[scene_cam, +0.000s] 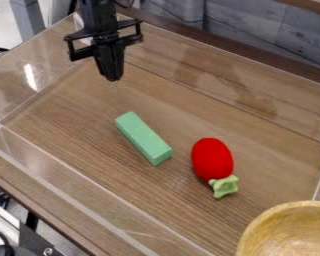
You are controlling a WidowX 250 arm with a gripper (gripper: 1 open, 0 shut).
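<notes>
My dark gripper (112, 76) hangs over the upper left of the wooden table, shut, with nothing visible between its fingers. Below it and a little to the right lies a green rectangular block (143, 138), set at a slant. Right of the block rests a red oval object (211, 156), with a small light-green piece (223, 186) at its lower end.
A large yellow bowl (286, 236) fills the bottom right corner, partly out of frame. The table (69, 165) is bare at left and upper right. Its edges show at far left and right.
</notes>
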